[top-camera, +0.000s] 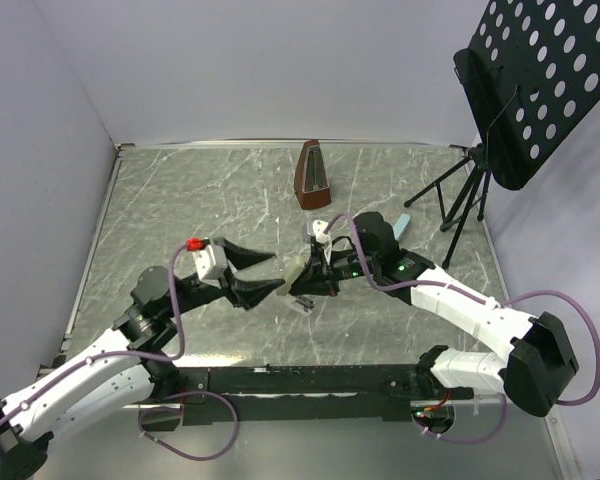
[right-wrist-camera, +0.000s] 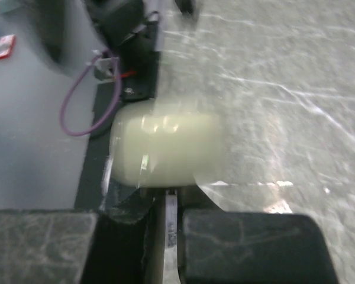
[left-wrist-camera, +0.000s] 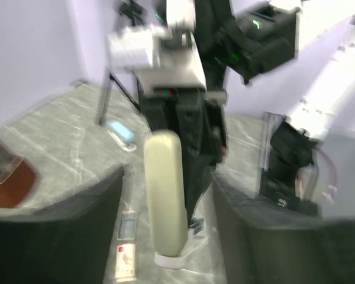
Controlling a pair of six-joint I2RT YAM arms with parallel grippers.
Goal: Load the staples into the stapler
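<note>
The pale green stapler (top-camera: 292, 272) is held by my right gripper (top-camera: 305, 281), shut on it above the table. Its rounded end stands upright in the left wrist view, with the stapler's cover (left-wrist-camera: 165, 189) between my left fingers but touching neither. In the right wrist view the stapler (right-wrist-camera: 168, 145) is blurred and its inside is hidden. My left gripper (top-camera: 277, 270) stands open just left of the stapler. Small items lie on the table below: a staple strip or box (left-wrist-camera: 125, 262) and a grey piece (left-wrist-camera: 128, 225), too blurred to name surely.
A blue stapler (top-camera: 402, 225) lies behind the right arm. At the back stands a brown metronome (top-camera: 312, 178), and a black music stand (top-camera: 470, 190) is at the back right. Most of the marble table (top-camera: 200, 190) on the left is bare.
</note>
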